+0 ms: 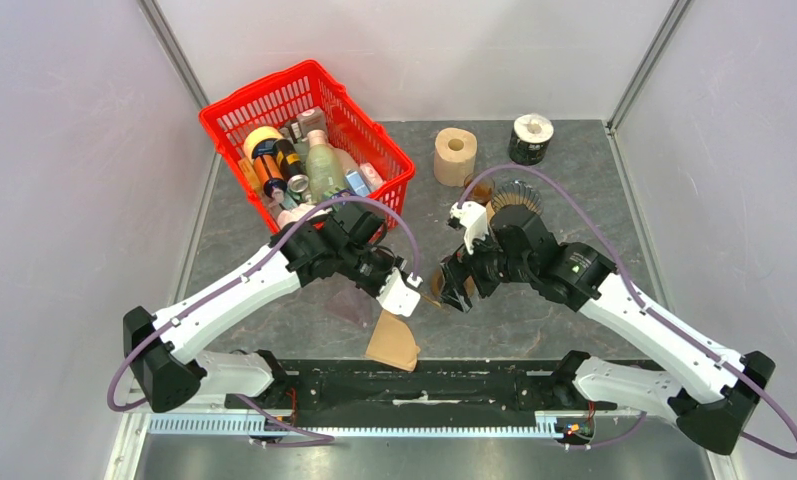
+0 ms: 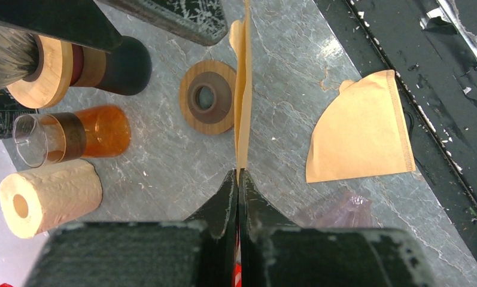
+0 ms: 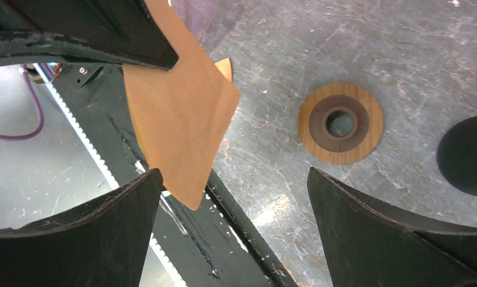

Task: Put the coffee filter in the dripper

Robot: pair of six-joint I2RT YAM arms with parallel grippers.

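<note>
A tan paper filter [image 2: 243, 101] is pinched by my left gripper, seen edge-on in the left wrist view. Its folded flat side shows in the right wrist view, under the left gripper's dark fingers [image 3: 155, 45]. My right gripper is open, the filter's lower corner close to its left finger; whether they touch cannot be told. The ribbed glass dripper [image 2: 9, 57], with a wooden collar, is largely covered by the right arm in the top view [image 1: 516, 195]. A second tan filter [image 2: 361, 131] lies flat near the table's front edge.
A wooden ring with a brown centre [image 3: 340, 124] lies mid-table below the grippers. Behind stand an amber glass [image 2: 107, 131], a tan roll [image 1: 455, 157] and a dark tin [image 1: 531, 139]. A full red basket [image 1: 379, 150] occupies the back left. Clear plastic [image 2: 343, 212] lies near the loose filter.
</note>
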